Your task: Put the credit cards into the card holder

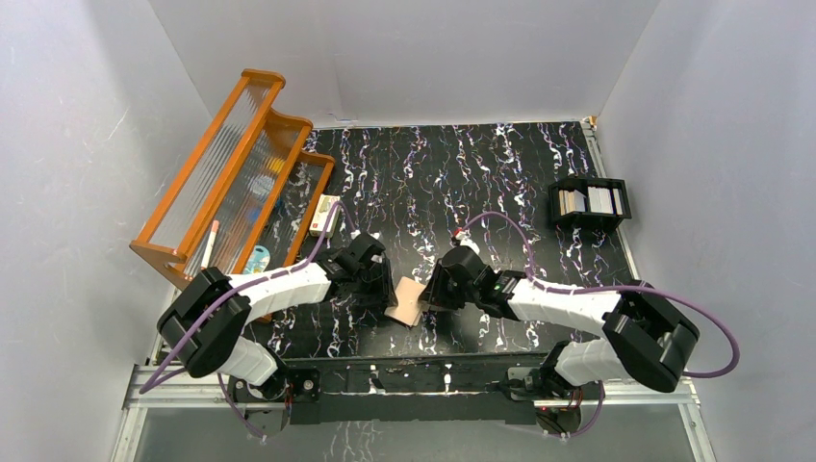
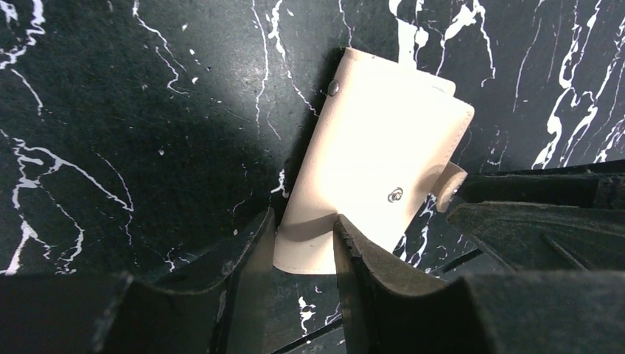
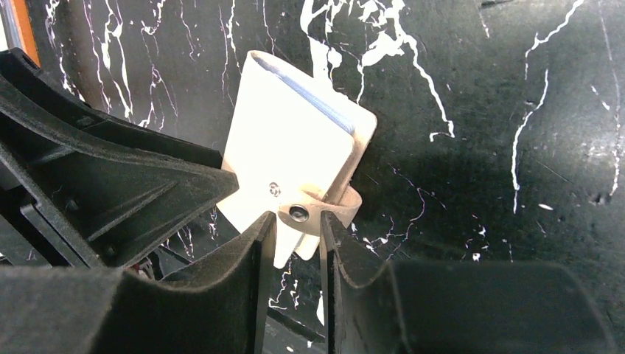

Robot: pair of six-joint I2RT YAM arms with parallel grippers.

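Note:
A pale beige leather card holder with a snap flap lies near the table's front, between my grippers. My left gripper has its fingertips at the holder's lower left part; its fingers are part open, and contact is hard to judge. My right gripper is part open at the snap flap, with the flap between or just beyond its fingertips. I cannot tell which loose items, if any, are the credit cards.
A black organiser with cards or papers stands at the right. A wooden shelf and a small box are at the left. The back middle of the table is clear.

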